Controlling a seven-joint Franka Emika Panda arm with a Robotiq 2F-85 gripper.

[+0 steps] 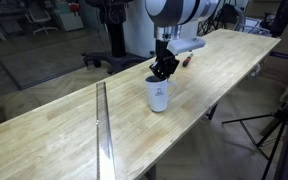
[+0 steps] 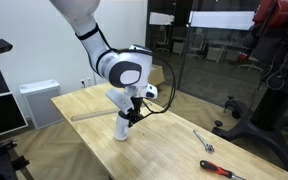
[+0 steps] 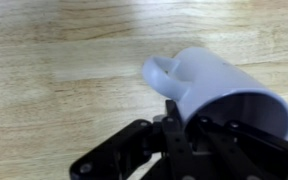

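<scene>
A white mug with a small dark mark is near the table's front edge in exterior view 1. My gripper is shut on it at the rim, coming from above and behind. The wrist view shows the mug with its handle toward the upper left and its dark opening facing the camera; the black fingers meet its near wall. In exterior view 2 the mug appears low at the tabletop beneath the gripper. Whether its base touches the wood I cannot tell.
A long metal ruler lies left of the mug. In exterior view 2 a red-handled screwdriver and a wrench lie on the table. Bare wood spreads around the mug; the table's edge is close.
</scene>
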